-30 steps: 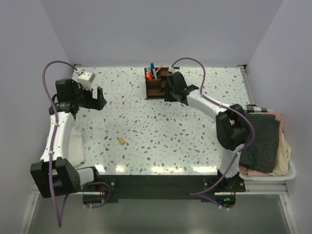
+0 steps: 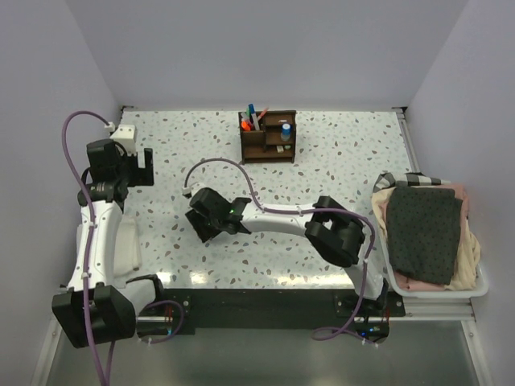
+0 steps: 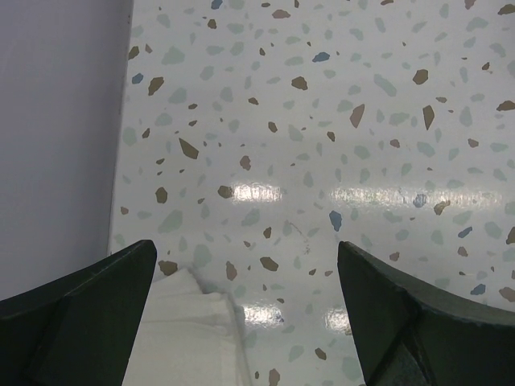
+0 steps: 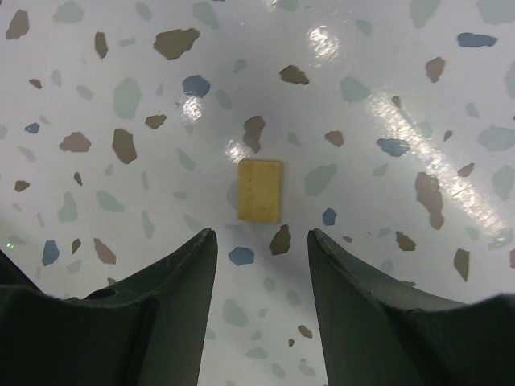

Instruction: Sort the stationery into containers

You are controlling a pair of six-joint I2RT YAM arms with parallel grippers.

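Note:
A small yellow block [image 4: 259, 190] lies flat on the speckled table [image 2: 322, 153]. My right gripper is open just short of it in the right wrist view; from above, the gripper hides the block. A dark wooden organizer [image 2: 268, 157] at the back centre holds pens and markers [image 2: 253, 117], a blue-capped container [image 2: 286, 131] and small items. My left gripper hangs open at the left side with nothing between its fingers.
A white folded cloth [image 3: 181, 346] lies at the left edge. A white bin [image 2: 434, 293] with folded cloths stands at the right. The table around the organizer is clear.
My right gripper has swung from beside the organizer down and left to over the yellow block, now covering it from above. The left arm has drawn slightly leftward.

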